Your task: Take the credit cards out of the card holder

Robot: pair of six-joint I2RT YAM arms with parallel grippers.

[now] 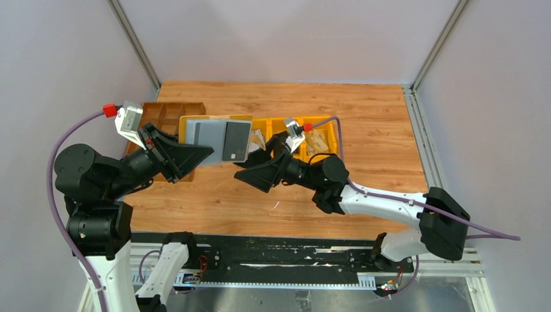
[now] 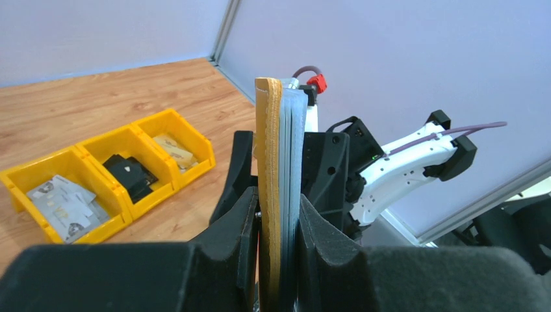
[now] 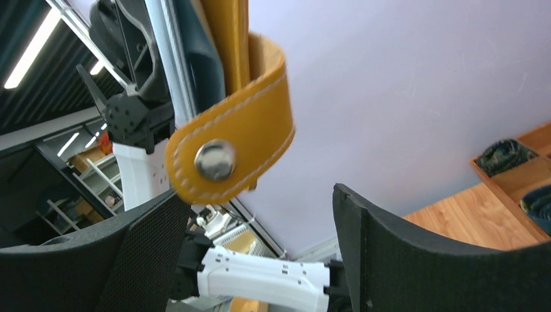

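Note:
A yellow leather card holder (image 1: 214, 138) with grey-blue and dark cards is held up in the air by my left gripper (image 1: 193, 158), which is shut on it. In the left wrist view the holder (image 2: 276, 169) stands edge-on between the fingers. The right wrist view shows its yellow strap with a metal snap (image 3: 230, 140), close above the open right gripper. From the top, my right gripper (image 1: 250, 170) is just right of the holder, with nothing seen between its fingers.
Yellow bins (image 2: 140, 199) with cards and black items lie on the table behind the grippers. A wooden compartment tray (image 1: 170, 110) is at the back left, partly under the left arm. The table's right part (image 1: 377, 143) is clear.

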